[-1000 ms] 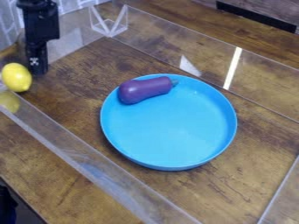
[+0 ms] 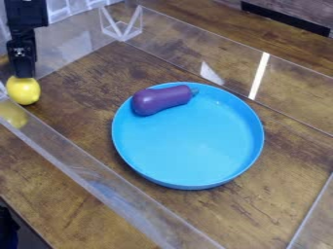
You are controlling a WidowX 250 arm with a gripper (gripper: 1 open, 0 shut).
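Observation:
The black gripper (image 2: 22,60) is at the upper left edge, just above a yellow lemon-like object (image 2: 23,90) on the wooden floor of a clear-walled enclosure; it stands open, its fingers within the frame. A blue plate (image 2: 188,146) lies at the centre right with a purple eggplant (image 2: 162,99) on its upper left part.
Clear plastic walls (image 2: 117,185) run along the front left, the back and the right. Bare wood (image 2: 92,88) lies between the yellow object and the plate.
The gripper has moved left to over the yellow object, which has shifted slightly to the right from where it was a second ago. The plate and eggplant are unchanged.

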